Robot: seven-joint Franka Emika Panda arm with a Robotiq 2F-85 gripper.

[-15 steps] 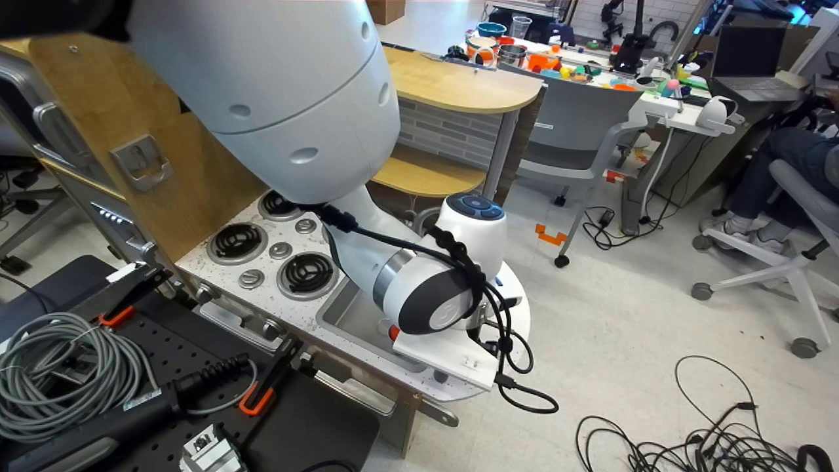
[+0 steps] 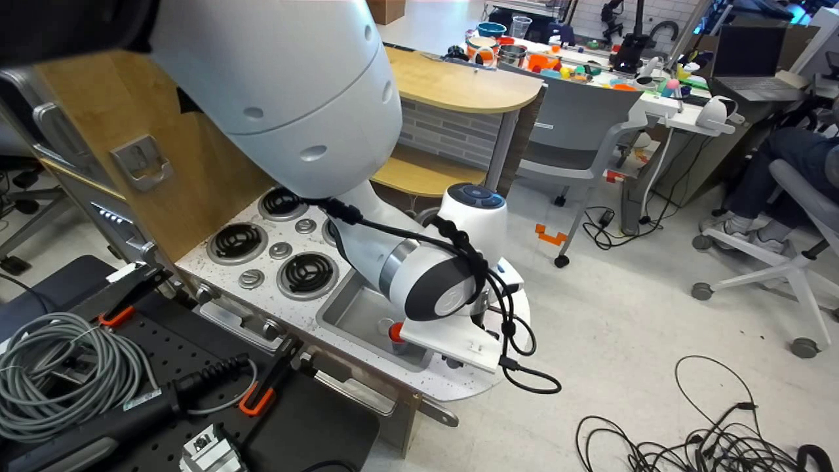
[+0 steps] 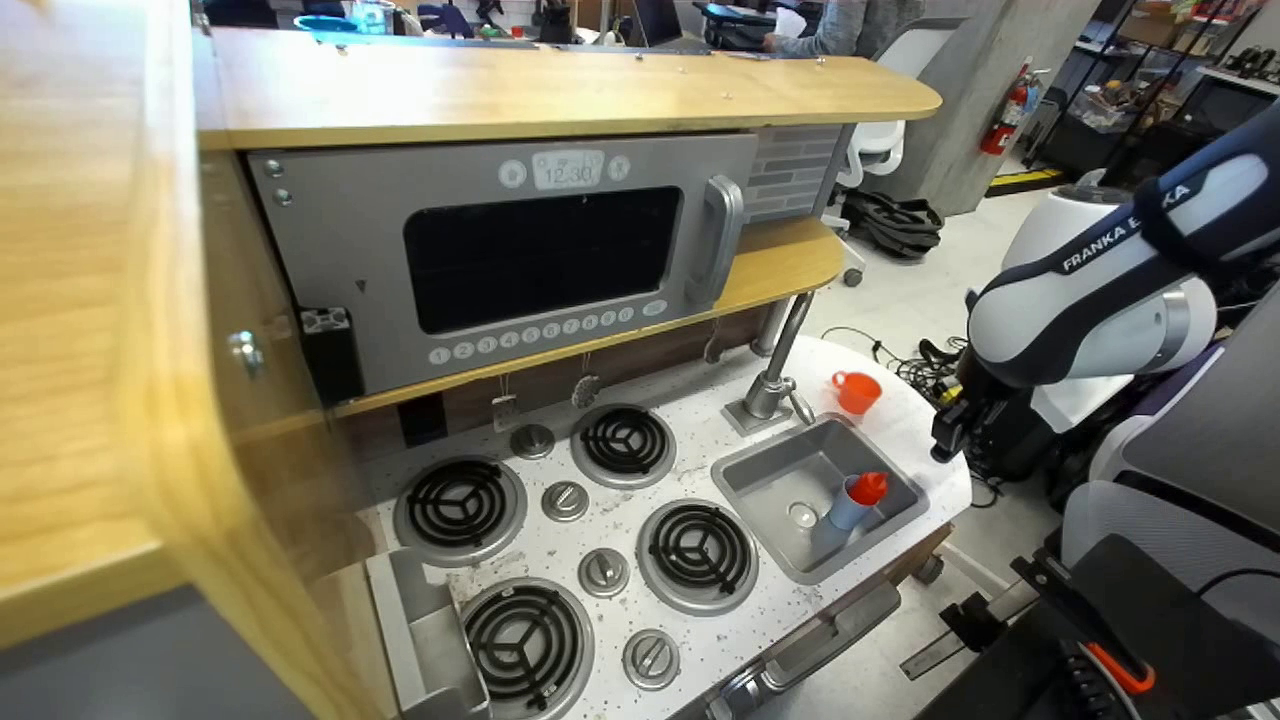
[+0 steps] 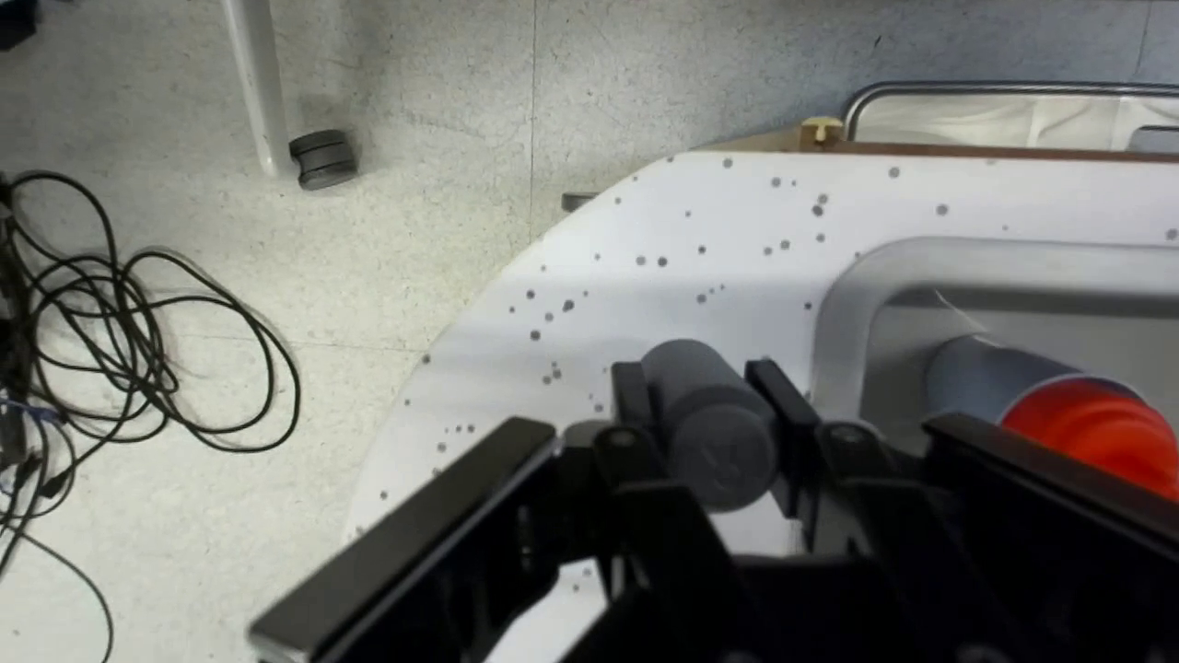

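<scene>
In the wrist view, a dark grey cylinder (image 4: 718,442) sits between the two black fingers of my gripper, which is shut on it. Behind the cylinder lies the white speckled counter (image 4: 663,238), just beside the sink. In exterior view 2 the gripper (image 3: 957,430) hangs at the counter's rounded right end, above its surface. Inside the grey sink (image 3: 756,480) lies a tilted blue-grey cup (image 3: 849,510) with a red piece (image 3: 869,487) in its mouth. The arm hides the fingers in exterior view 1.
An orange-red cup (image 3: 857,394) stands on the counter behind the sink, near the metal faucet (image 3: 768,396). Several burners (image 3: 696,552) fill the counter's left side. A shelf with a microwave front (image 3: 540,258) overhangs the back. Beyond the rounded edge is floor.
In exterior view 1 my hand has shifted slightly up in the picture, with its cables. More of the red piece and the cup in the sink now shows beside it.
</scene>
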